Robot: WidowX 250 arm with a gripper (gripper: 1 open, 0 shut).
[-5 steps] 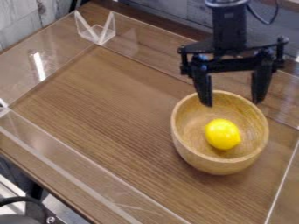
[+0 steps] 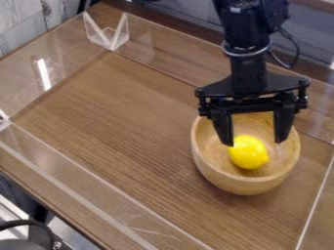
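Note:
A yellow lemon-like object (image 2: 247,152) sits inside a light wooden bowl (image 2: 244,181) on the right side of the table. My black gripper (image 2: 251,119) hangs over the back of the bowl, above the yellow object, with its two fingers spread open on either side and nothing held between them.
The wooden table (image 2: 104,127) is clear across the left and front. A small clear plastic piece (image 2: 107,32) stands at the back left. A cable runs behind the arm at the upper right.
My gripper has come lower and nearer over the bowl.

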